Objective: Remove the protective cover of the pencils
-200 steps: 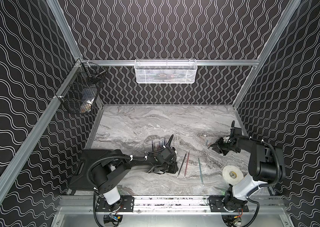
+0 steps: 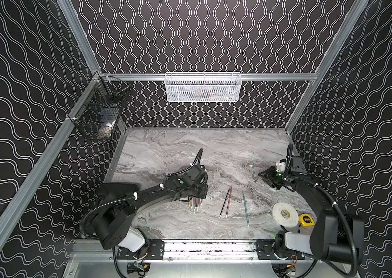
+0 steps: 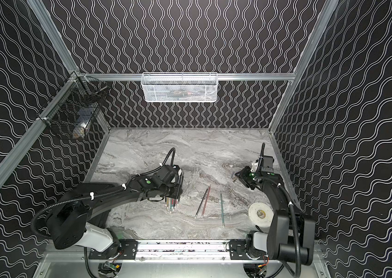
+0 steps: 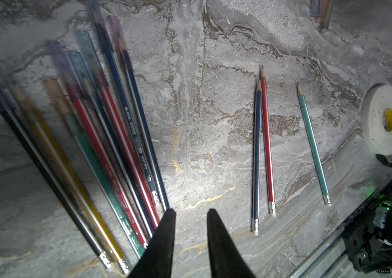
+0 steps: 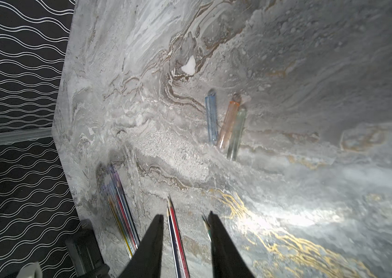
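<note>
In the left wrist view, several capped pencils lie below my left gripper, which is part open and empty. To their right, three uncapped pencils lie bare: dark blue, red and teal. My right gripper hangs part open and empty near three loose translucent caps, blue, orange and grey-green, lying on the marble surface.
A white tape roll and yellow tape measure lie at front right. A white mesh basket hangs at the back, a black wire basket at left. The rear surface is clear.
My left gripper has moved up and leftward over the capped pencils. The right arm has shifted, its elbow lower and rightward in the top left view.
</note>
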